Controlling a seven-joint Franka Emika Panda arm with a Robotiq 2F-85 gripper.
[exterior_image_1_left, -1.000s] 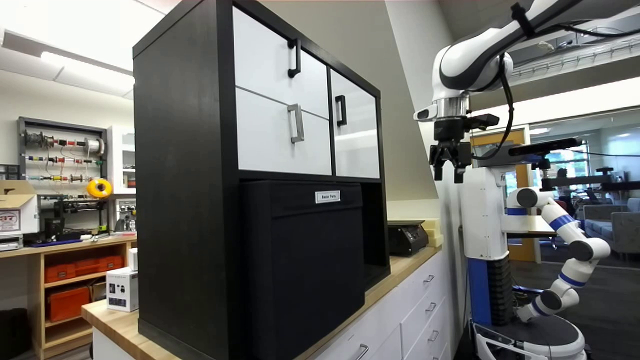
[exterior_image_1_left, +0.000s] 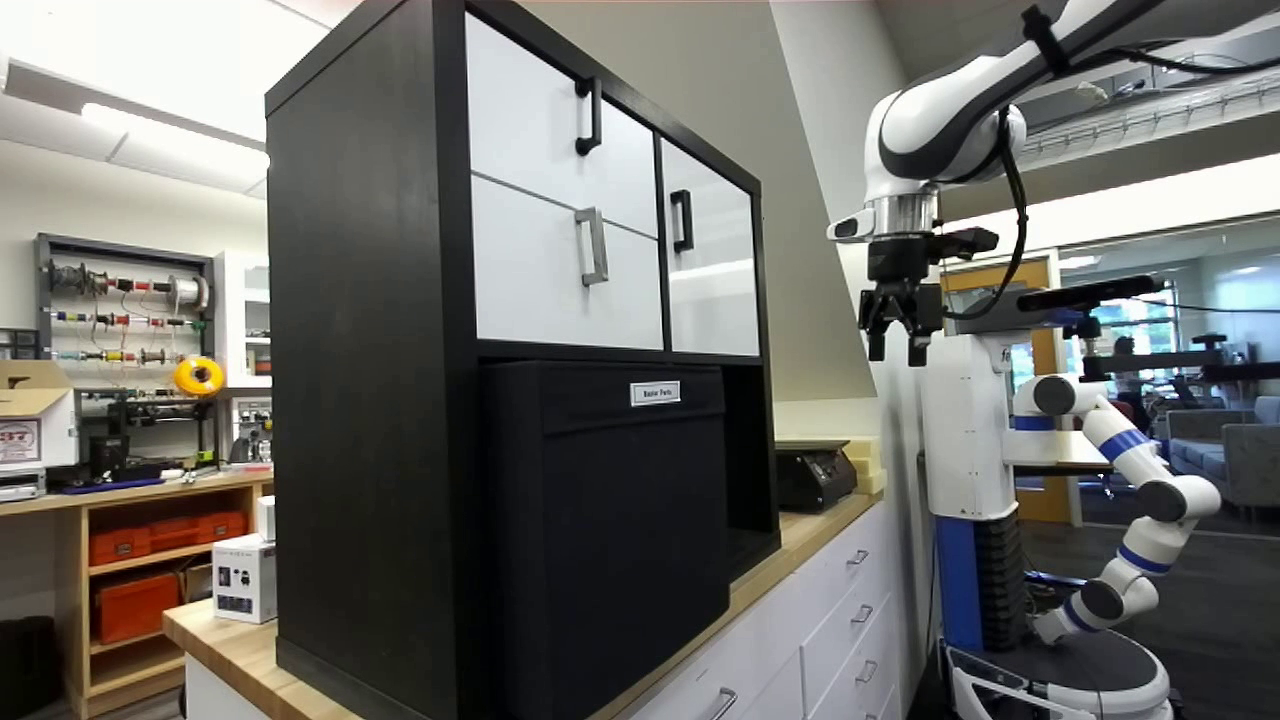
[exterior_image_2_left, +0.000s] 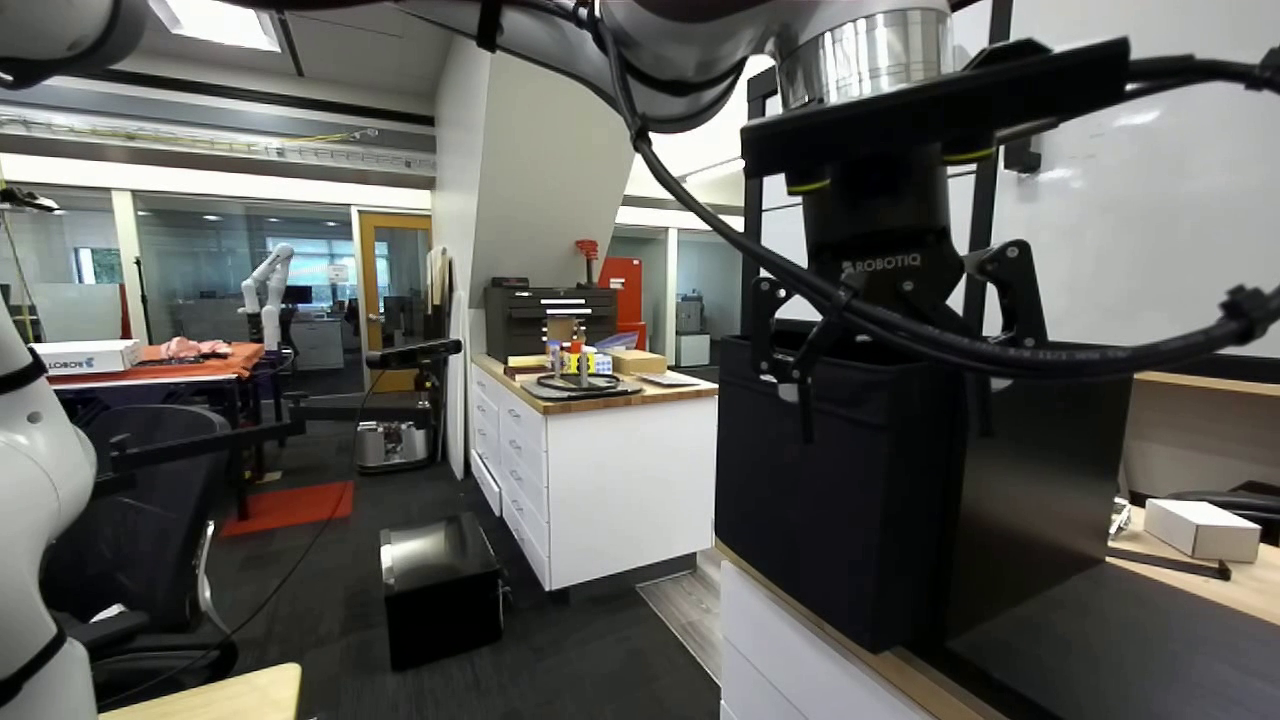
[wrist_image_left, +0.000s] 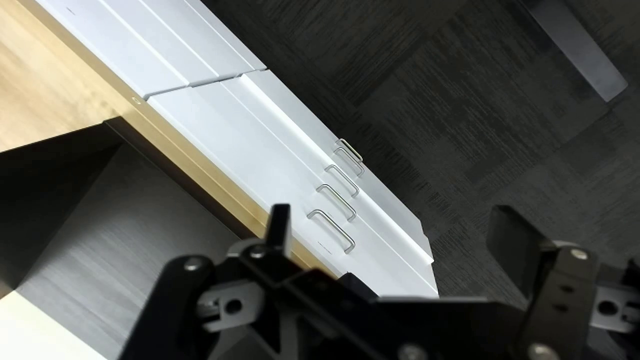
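Observation:
High in the air, in front of the cabinet and to its right in exterior view 1, hangs my gripper (exterior_image_1_left: 897, 350), pointing down. Its fingers (wrist_image_left: 278, 231) stand wide apart in the wrist view, with nothing held between them. The dark cabinet (exterior_image_1_left: 360, 360) has white doors (exterior_image_1_left: 564, 264) with handles, all of them closed. A black fabric bin (exterior_image_1_left: 636, 528) with a label sits in its lower left opening and sticks out a little. In exterior view 2 my gripper passes in front of that bin (exterior_image_2_left: 828, 516).
White drawers (wrist_image_left: 264, 150) with metal handles run below the wooden countertop (wrist_image_left: 162, 141). A dark device (exterior_image_1_left: 816, 476) rests on the counter beyond the cabinet. Another robot (exterior_image_1_left: 972, 420) stands behind my arm. A black box (exterior_image_2_left: 438, 588) lies on the open floor.

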